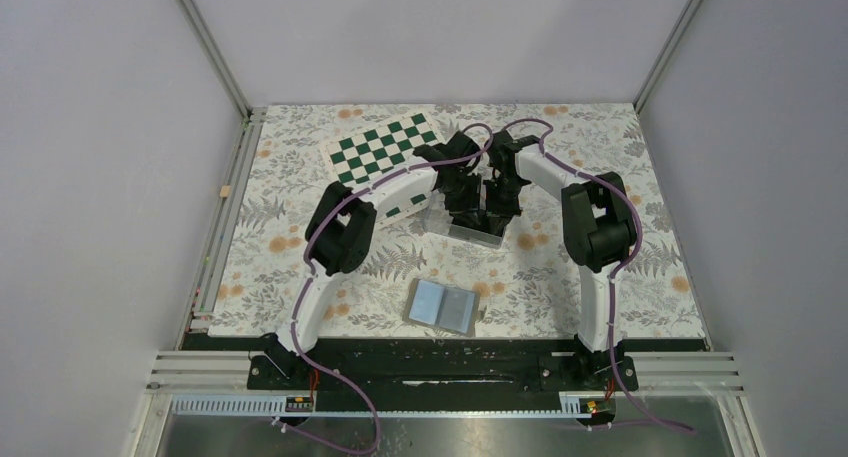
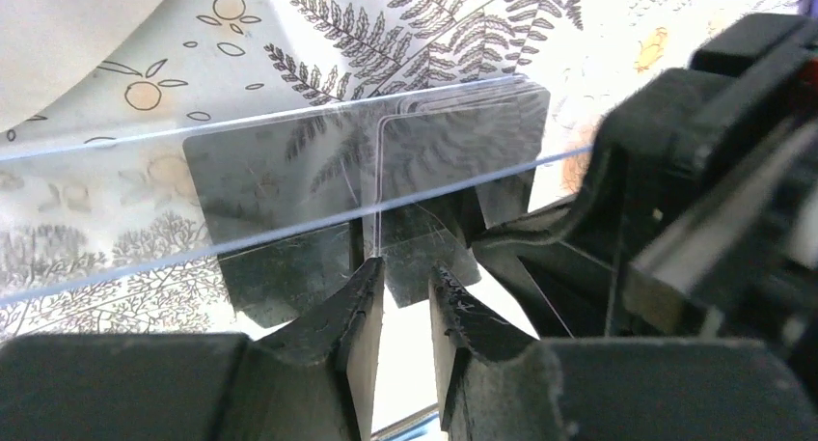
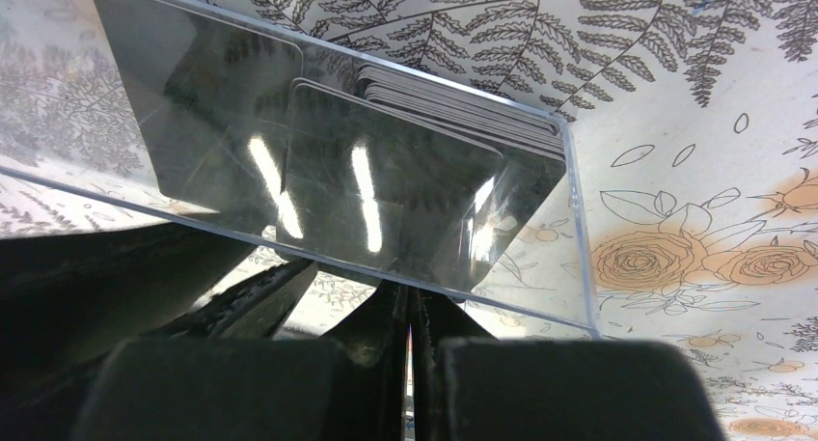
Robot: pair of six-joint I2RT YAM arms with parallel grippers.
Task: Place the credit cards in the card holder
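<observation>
Dark credit cards lie in a clear box (image 1: 473, 236) near the table's middle. One card (image 3: 198, 103) rests apart at one side, beside a stack of cards (image 3: 386, 171) fanned along the box's long wall. In the left wrist view, one dark card (image 2: 289, 272) and a second group (image 2: 429, 253) show just past the fingertips. My left gripper is part open over the box, a gap between its fingers and nothing held. Close beside it, my right gripper is shut, with nothing visible between its fingers. The open card holder (image 1: 441, 308) lies flat near the front edge.
A green-and-white checkered board (image 1: 383, 147) lies behind the left arm, at the back left. Both arms' ends are crowded together over the box. Front left and right of the patterned tablecloth (image 1: 590, 302) are clear.
</observation>
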